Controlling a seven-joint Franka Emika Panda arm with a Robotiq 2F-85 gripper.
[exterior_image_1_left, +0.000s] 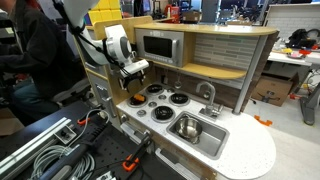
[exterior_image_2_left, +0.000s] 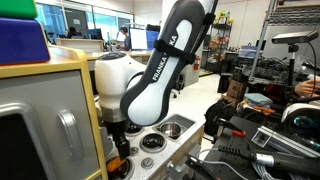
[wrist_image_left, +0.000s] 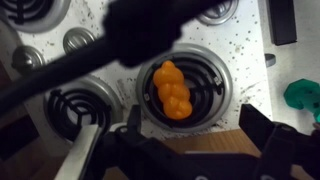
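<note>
A lumpy orange object (wrist_image_left: 173, 90) rests on a black coil burner (wrist_image_left: 205, 99) in the wrist view. Its small orange patch (exterior_image_1_left: 138, 99) also shows on the near-left burner in exterior view 1, and an orange bit (exterior_image_2_left: 114, 164) appears low in exterior view 2. Above the burner, my gripper stands open, its dark fingers (wrist_image_left: 257, 124) wide apart on either side of the orange object. Nothing is held between them.
Several other burners (exterior_image_1_left: 180, 99) surround this one. To the right are the faucet (exterior_image_1_left: 208, 91) and a sink holding a metal pot (exterior_image_1_left: 188, 128). A microwave (exterior_image_1_left: 160, 46) and shelf stand behind. A green object (wrist_image_left: 302, 95) lies at the wrist view's right edge.
</note>
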